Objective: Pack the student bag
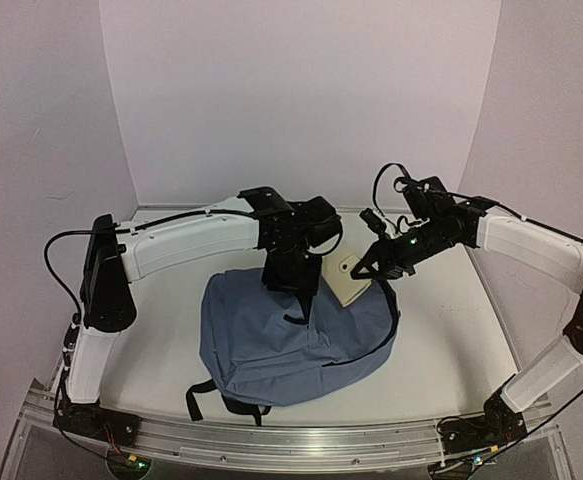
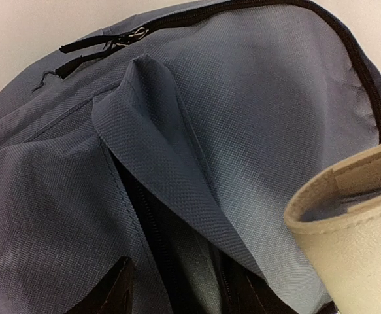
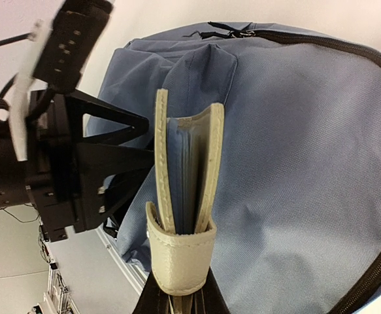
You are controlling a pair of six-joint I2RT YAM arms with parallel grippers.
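The blue-grey bag (image 1: pixel 261 350) lies on the table, with a dark pocket opening (image 2: pixel 154 222) and a raised fabric flap (image 2: pixel 157 144) in the left wrist view. My left gripper is open over this opening; its fingers (image 2: pixel 117 291) stand apart, and whether they touch the cloth cannot be told. A cream notebook (image 1: pixel 343 280) with a snap strap (image 3: pixel 180 261) is held above the bag. My right gripper is shut on its strap end. The notebook's far end, its covers slightly parted, points toward the left gripper.
Black zip pulls (image 2: pixel 105 52) hang at one edge of the bag, and black straps (image 1: pixel 236 405) lie at its front. Bare table (image 1: pixel 451 340) shows to the right. The two arms are close together over the bag's far side.
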